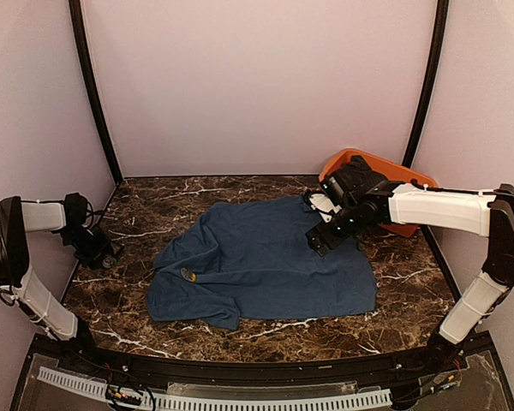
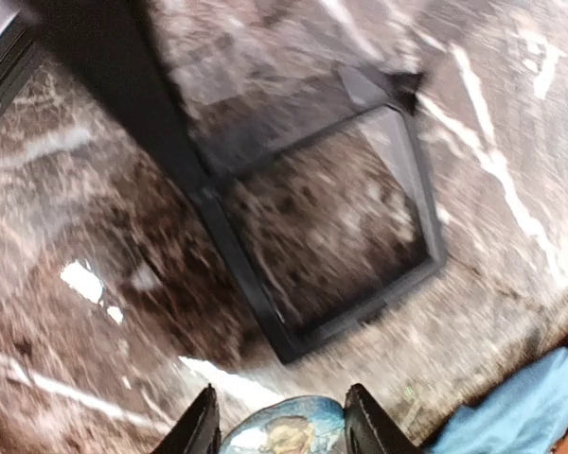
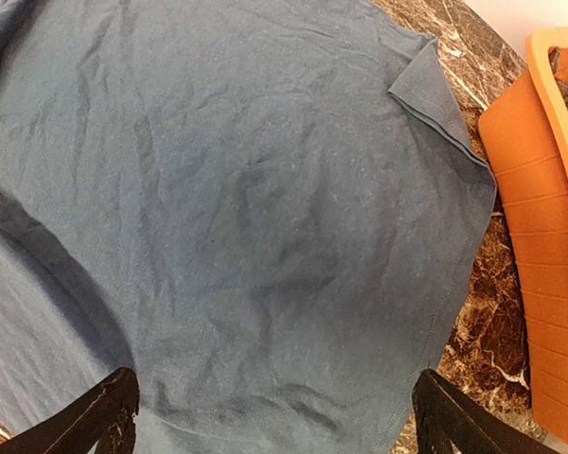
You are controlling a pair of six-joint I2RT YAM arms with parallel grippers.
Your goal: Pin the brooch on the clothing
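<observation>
Between the fingers of my left gripper is a round, glossy brooch (image 2: 298,427) with a pale and teal face, cut off by the view's lower edge. The gripper is shut on it. In the top view, this left gripper (image 1: 110,257) is low over the dark table, left of the clothing. The blue clothing (image 1: 274,244) lies spread out with folds at its left. On those folds is a small oval gold-and-dark patch or pin (image 1: 188,275); I cannot tell which. Over the clothing's right part, my right gripper stands open, nothing between its fingers.
An orange basket (image 1: 385,167) stands at the back right, close to the right arm, with dark items inside. A black square frame (image 2: 327,227) shows in the left wrist view over the marble table. Bare marble (image 1: 154,201) lies behind and left of the clothing.
</observation>
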